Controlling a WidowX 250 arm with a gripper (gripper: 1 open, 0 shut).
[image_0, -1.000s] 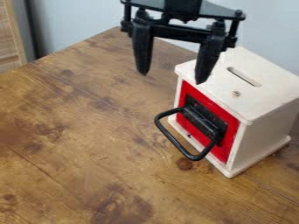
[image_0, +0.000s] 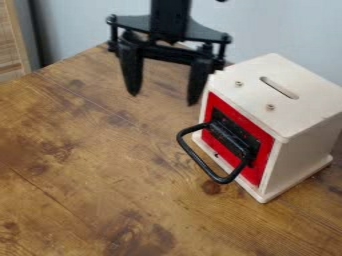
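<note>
My black gripper (image_0: 164, 78) hangs open at the upper middle, its two fingers apart with nothing between them, above and left of a pale wooden box (image_0: 291, 120) that has a slot and two small bolts on top. The box's front carries a red panel (image_0: 218, 152) with a black latch plate and a looped black handle (image_0: 203, 164) that sticks out low over the table.
The brown wooden table (image_0: 87, 185) is clear to the left and front of the box. A pale wall is behind, and a wooden panel stands at the far left edge.
The gripper has moved left from over the box, and most recently a little lower. The box and its handle look unchanged.
</note>
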